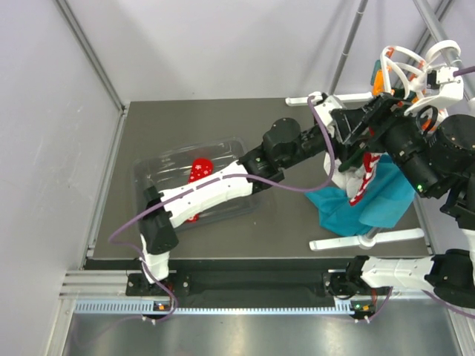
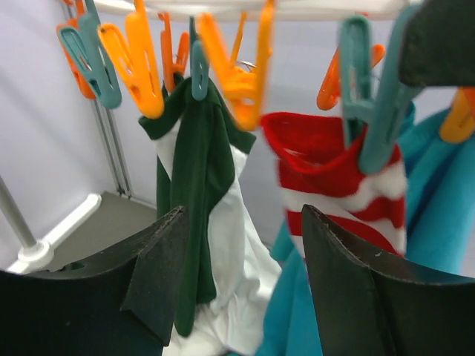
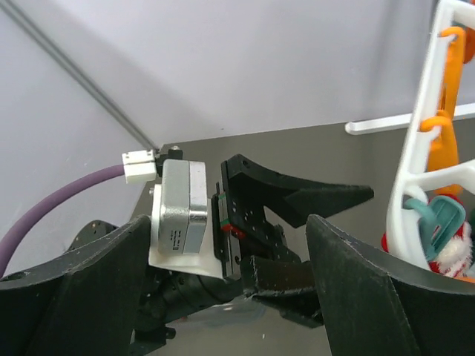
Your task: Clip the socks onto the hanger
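In the left wrist view, my open left gripper faces a hanger with orange and teal clips. A green-and-white sock (image 2: 193, 193) hangs at centre-left, a red-striped sock (image 2: 341, 200) hangs under teal clips at right, with blue cloth (image 2: 430, 185) behind. My right gripper has its fingers apart, beside the left arm's wrist and the white hanger rail (image 3: 408, 178); what lies between its tips is unclear. In the top view both grippers crowd together over the socks, largely hiding the clips.
A clear tray (image 1: 156, 170) with red dotted fabric (image 1: 200, 170) sits on the grey mat at left. The white stand foot (image 1: 334, 245) lies at front right, metal poles rise behind, and the left arm spans the middle.
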